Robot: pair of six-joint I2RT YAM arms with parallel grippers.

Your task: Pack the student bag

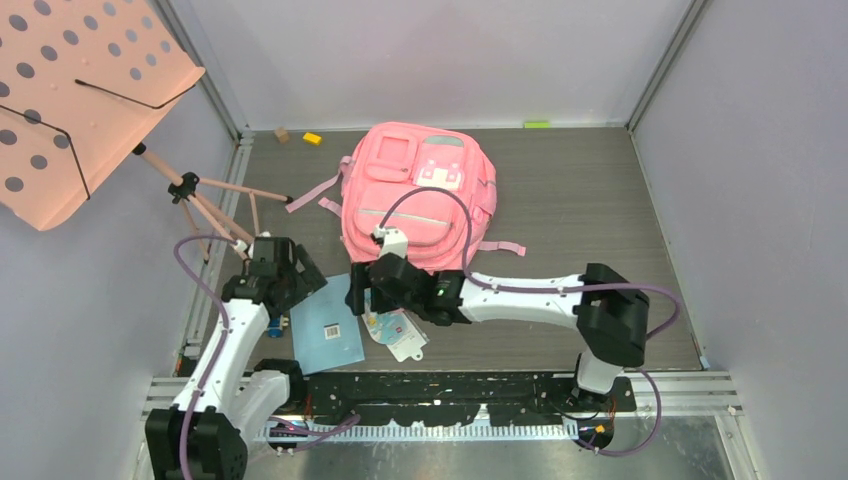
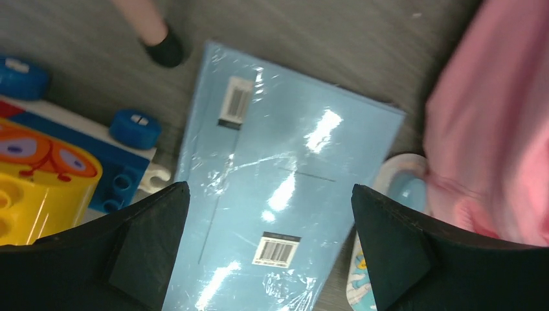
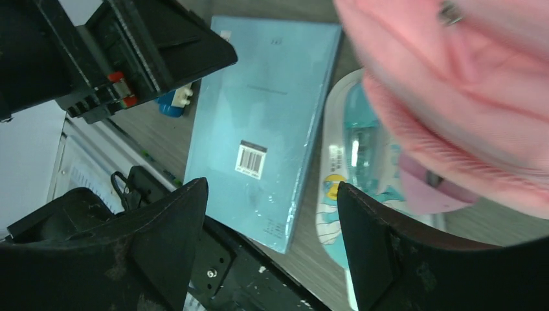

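Note:
A pink backpack (image 1: 420, 175) lies closed at the back centre. In front of it lie a light blue notebook in clear wrap (image 1: 325, 330) and a blister pack of stationery (image 1: 400, 335). My left gripper is open above the notebook's left side, with a yellow and blue toy vehicle (image 2: 45, 188) beside it. My right gripper hangs open above the notebook and blister pack, just in front of the backpack's zipped edge, nothing visible between its fingers.
A pink dotted board on a tripod (image 1: 200, 195) fills the back left. A wooden cube (image 1: 282, 135) and yellow block (image 1: 312, 138) lie at the back. The right floor is clear.

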